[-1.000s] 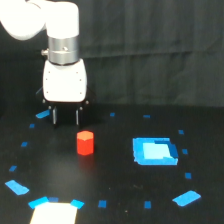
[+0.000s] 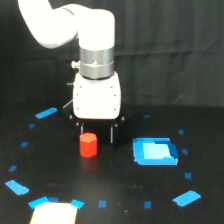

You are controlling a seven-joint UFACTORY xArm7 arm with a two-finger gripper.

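Observation:
In the camera view a small red block (image 2: 88,146) with a many-sided outline stands on the black table. My white arm reaches down from above, and its gripper (image 2: 97,136) is low over the table, right around or just behind the block. The dark fingers are spread apart, hard to see against the black background. Whether either of them touches the block I cannot tell. A blue tray (image 2: 137,153) with a white patch inside it sits to the right of the block.
Pale blue tape strips (image 2: 186,198) and small blue squares mark the table. A white sheet (image 2: 52,214) with a blue piece beside it lies at the front left edge. Between block and tray the table is clear.
My gripper has moved right and somewhat lower, from behind the block's left to close by it. The red block appears shifted slightly to the right. The tray stays put.

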